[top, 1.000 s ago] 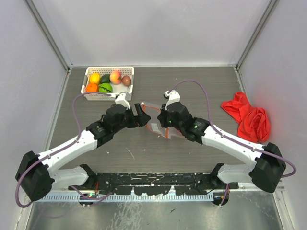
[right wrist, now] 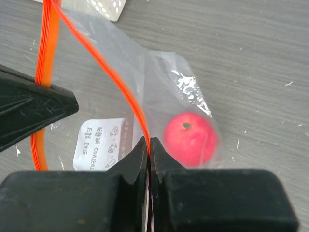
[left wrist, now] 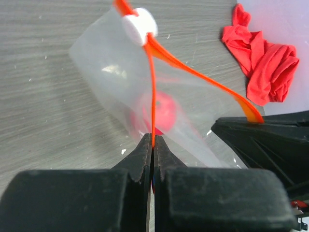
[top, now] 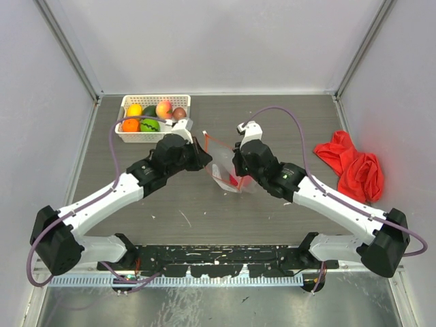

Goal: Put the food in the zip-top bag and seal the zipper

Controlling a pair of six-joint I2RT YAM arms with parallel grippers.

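The clear zip top bag (top: 221,165) with an orange zipper rim hangs between my two grippers, its mouth spread open. Inside its lower part lies a round pinkish-red fruit with a green spot, also visible through the plastic in the left wrist view. In that view my left gripper is shut on one side of the orange rim. On the opposite side, my right gripper has its fingers together with the rim between them. A white printed label (right wrist: 99,144) shows on the bag. The bag's bottom is partly hidden by the right arm from above.
At the back left stands a white basket (top: 139,137) with several colourful fruits. A crumpled red cloth (top: 354,167) lies at the right edge of the table. Bare tabletop (top: 170,218) stretches in front of the bag.
The left gripper was open by the bag's edge and is now shut on the rim. Both arms have shifted slightly right, and the bag's mouth is spread wider.
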